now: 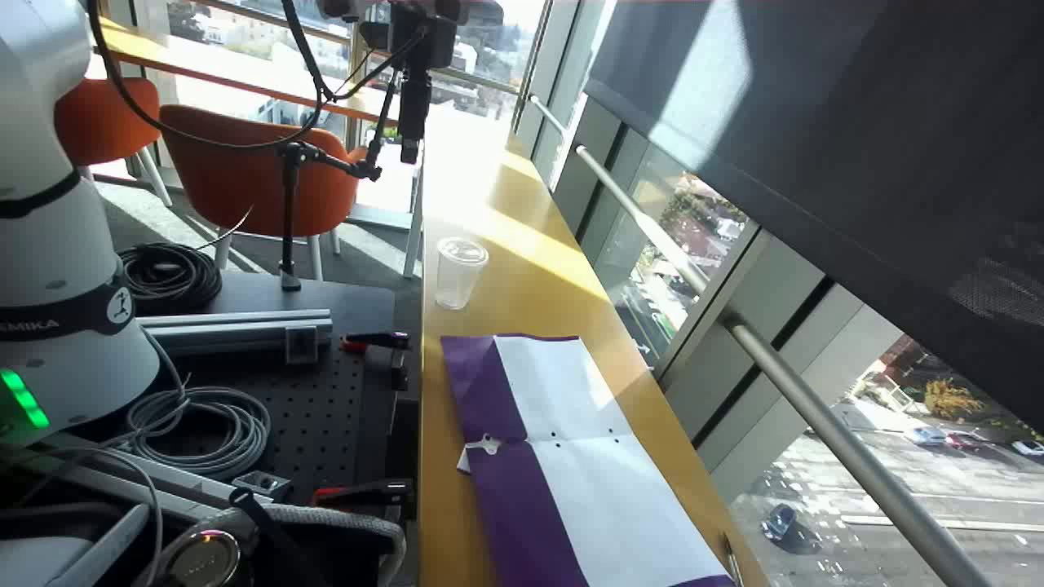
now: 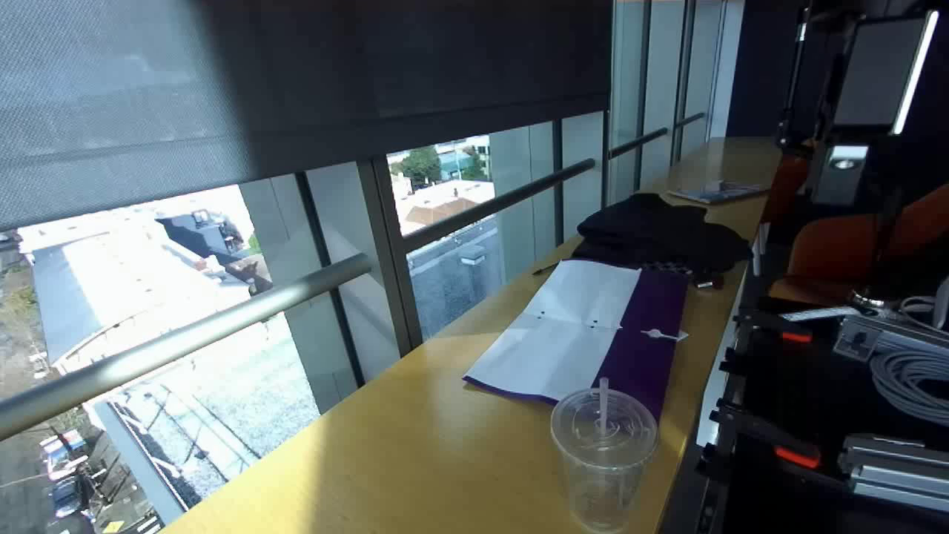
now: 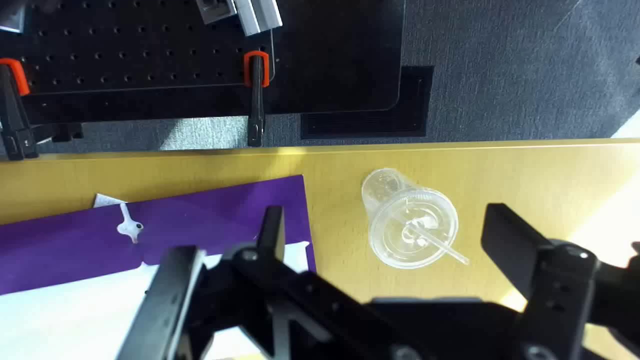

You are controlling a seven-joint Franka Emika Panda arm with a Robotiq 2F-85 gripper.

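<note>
A clear plastic cup [image 1: 460, 273] with a flat lid stands upright on the yellow wooden counter [image 1: 533, 284]. From above, its lid [image 3: 414, 229] and a straw [image 3: 447, 247] show clearly in the wrist view. My gripper is open, its fingers [image 3: 499, 231] wide apart with the cup seen between them from above. Nothing is held. In exterior view 1 the gripper hangs high above the counter, well clear of the cup. A purple and white sheet [image 2: 569, 329], creased and flat, lies beside the cup.
Dark clothing [image 2: 658, 231] is heaped past the sheet. Clamps with red parts [image 3: 256, 90] line the black perforated bench [image 3: 150, 66] alongside the counter. A window rail [image 1: 842, 411] runs along the other side. Bare counter extends past the cup, away from the sheet.
</note>
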